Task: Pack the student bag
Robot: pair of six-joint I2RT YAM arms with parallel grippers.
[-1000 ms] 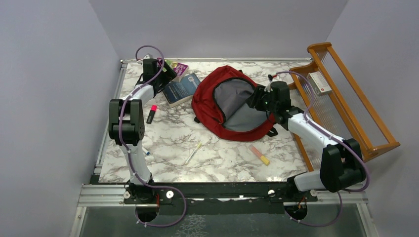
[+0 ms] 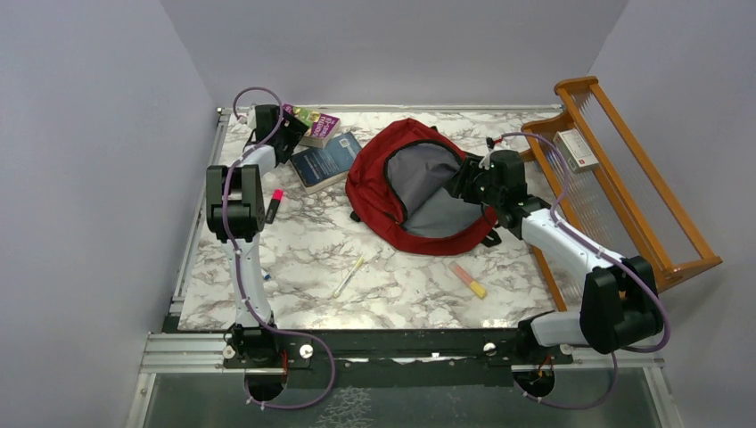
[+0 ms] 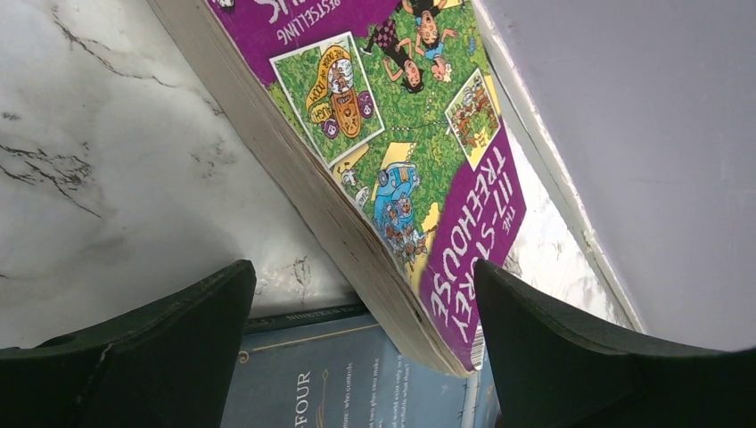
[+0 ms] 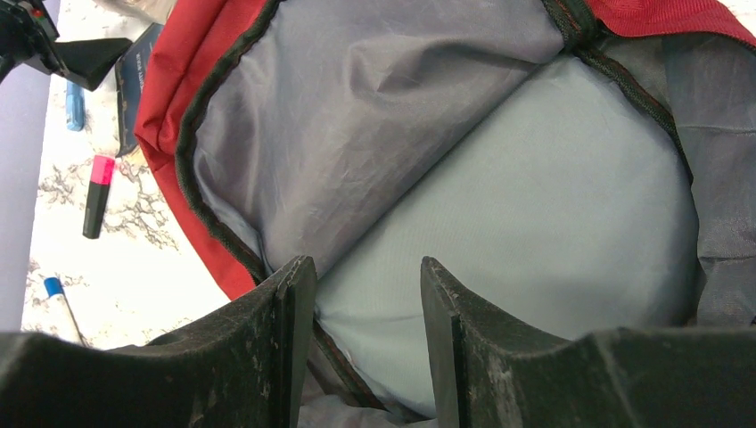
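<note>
A red bag (image 2: 370, 183) with a grey lining lies unzipped at the table's middle, its inside bare where it shows. At the back left, a purple and green book (image 3: 472, 232) rests with one corner over a dark blue book (image 3: 348, 374). My left gripper is open above them, the purple book's end showing between its fingers but not gripped. Over the bag's right side stands my right gripper, part open, with only bag lining visible beyond its fingers. In the right wrist view a pink-capped black marker (image 4: 98, 196) lies left of the bag.
A yellow and white pen (image 2: 349, 277) and an orange-yellow stick (image 2: 468, 280) lie on the front of the marble table. To the right stands a wooden rack (image 2: 624, 192) holding a white box (image 2: 576, 151). The front middle is mostly clear.
My left gripper has shifted a little to the left over the books, its arm straightening. The right arm has barely moved, and the bag and books lie where they were.
</note>
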